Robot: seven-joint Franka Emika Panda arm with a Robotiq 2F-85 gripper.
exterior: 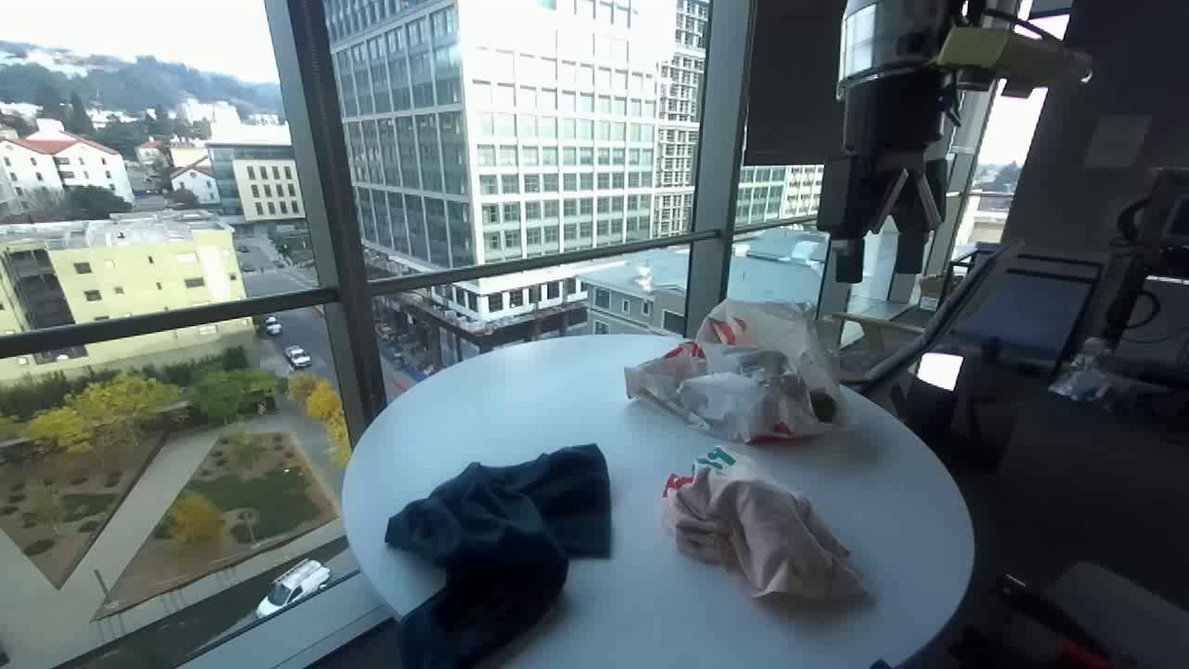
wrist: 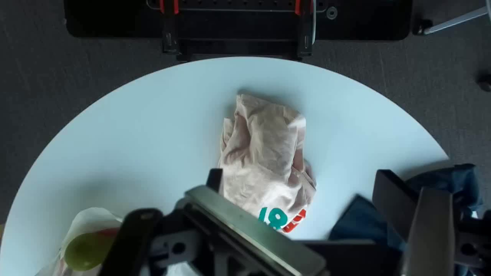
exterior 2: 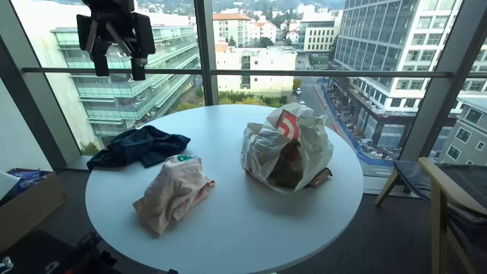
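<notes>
High over the table, my gripper [exterior 2: 120, 77] stands open with nothing between its fingers. Below it, a crumpled pale pink cloth [wrist: 267, 151] with green and red print lies in a heap on the round white table [exterior: 535, 379]. A dark navy cloth [exterior: 490, 535] is spread in folds on the table, its lower part reaching the edge in exterior view 1. White plastic bag [exterior 2: 286, 146] with red print stands partly open, apart from both cloths. Something dark and reddish shows inside it; in the wrist view a green round item [wrist: 87, 250] shows at the bag.
A wooden-armed chair [exterior 2: 436, 191] stands beside the table, and a cardboard box [exterior 2: 32, 205] lies on the floor at the left. Tall windows border the table. Bare tabletop separates the bag from the cloths.
</notes>
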